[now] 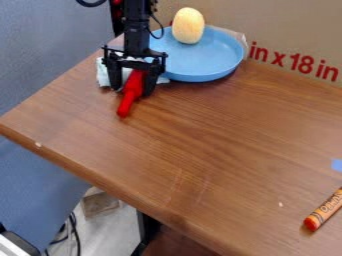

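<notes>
My black gripper (134, 68) is low over the back left of the wooden table, above a red elongated object (128, 98) whose upper part it hides; whether the fingers are shut on it cannot be seen. A white cloth (103, 72) lies behind the gripper. A blue plate (214, 62) holds a pale yellow egg-shaped object (187, 27) at the back.
An orange crayon-like stick (325, 208) lies at the right edge near a small blue patch (335, 165). The middle and front of the table (201, 150) are clear. A cardboard sheet (294, 30) stands behind.
</notes>
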